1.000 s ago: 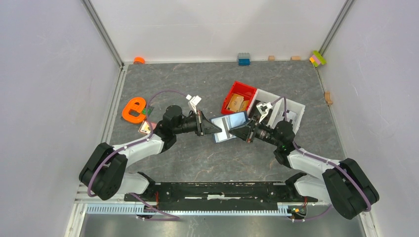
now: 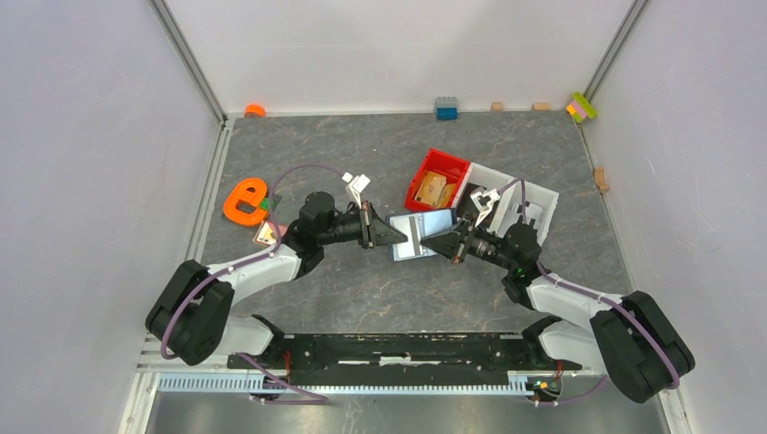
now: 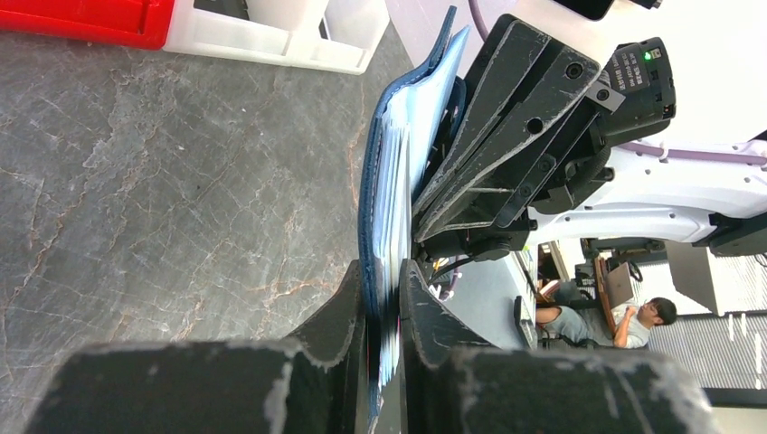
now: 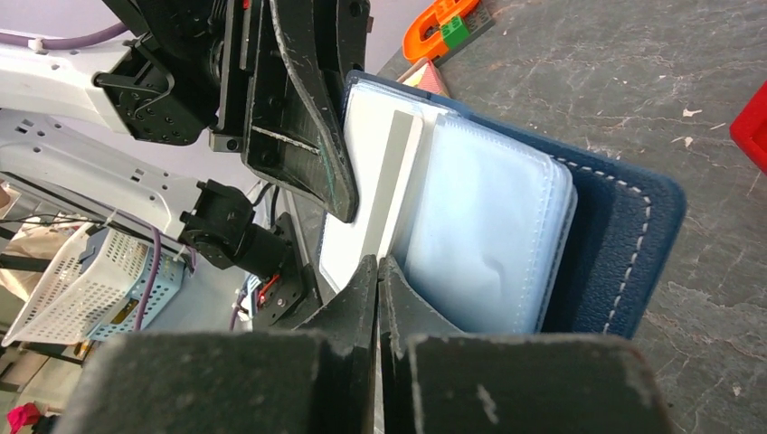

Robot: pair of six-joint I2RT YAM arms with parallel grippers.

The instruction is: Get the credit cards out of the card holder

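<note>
A blue card holder (image 2: 418, 232) with white and pale blue sleeves hangs open between my grippers above the mat. My left gripper is shut on one edge of it; in the left wrist view its stack of layers (image 3: 389, 199) shows edge-on. My right gripper is shut at the inner sleeves, beside a white card-like strip (image 4: 398, 172); nothing clearly shows between its fingertips. The pale sleeve (image 4: 479, 226) and the dark stitched cover (image 4: 620, 244) show to the right of it.
A red box (image 2: 423, 163) and a white tray (image 2: 543, 192) lie behind the holder. An orange toy (image 2: 237, 203) is at the left. The front of the grey mat is clear.
The card holder and my right gripper have shifted very slightly; little else differs.
</note>
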